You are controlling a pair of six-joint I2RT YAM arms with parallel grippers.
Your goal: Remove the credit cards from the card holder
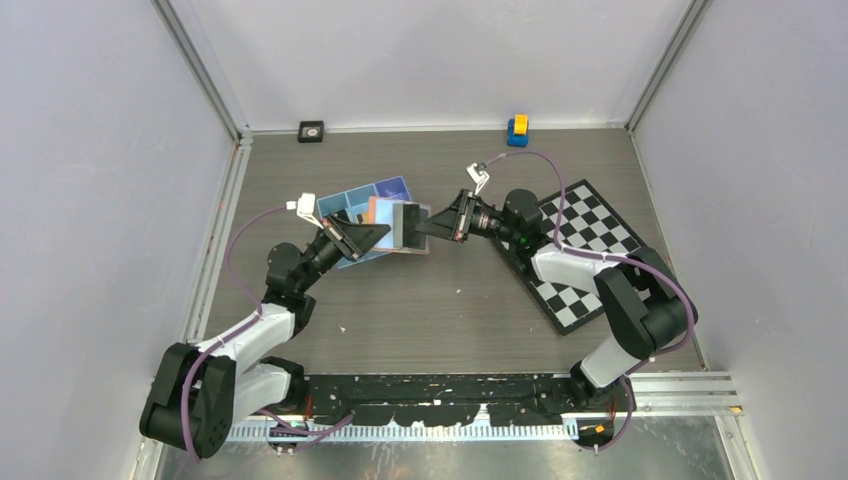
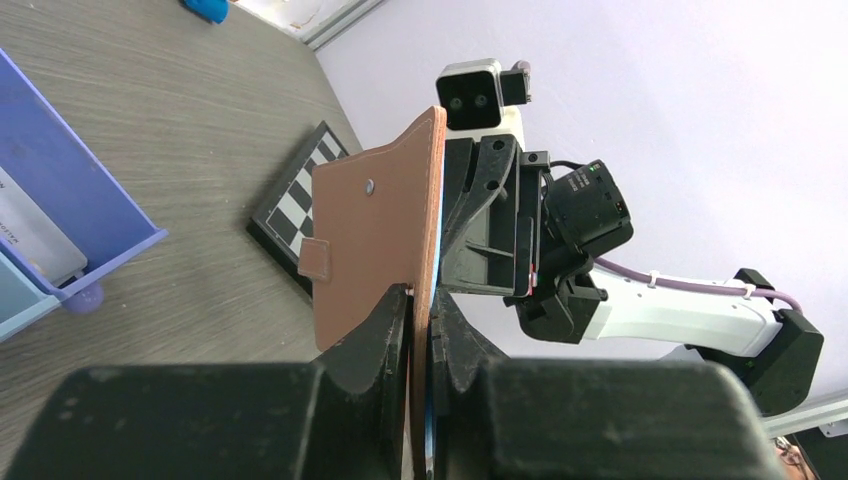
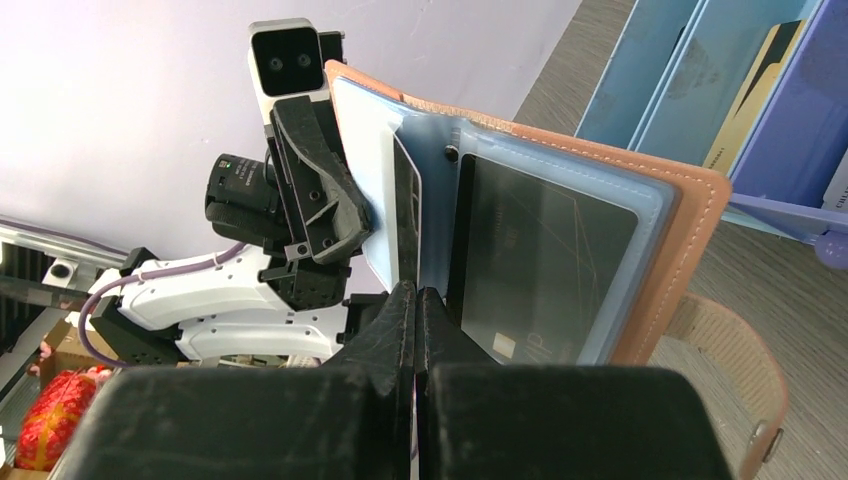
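The brown card holder [image 1: 381, 212] is held off the table, opened out, with clear bluish sleeves inside. My left gripper [image 1: 388, 233] is shut on its edge; in the left wrist view the brown cover [image 2: 375, 215] rises from between the fingers. A dark card [image 3: 407, 205], seen nearly edge-on, stands out at an angle from the holder's left sleeve. My right gripper is shut on that card's edge. A second dark card [image 3: 545, 255] lies flat behind the clear sleeve on the holder's other side. How much of the first card remains inside is hidden.
Under the holder and left gripper stands a blue and purple compartment box [image 1: 340, 200]. The chessboard [image 1: 590, 225] lies below the right arm. A blue-yellow toy [image 1: 517, 130] and a black box [image 1: 311, 132] sit along the back edge. The front middle table is clear.
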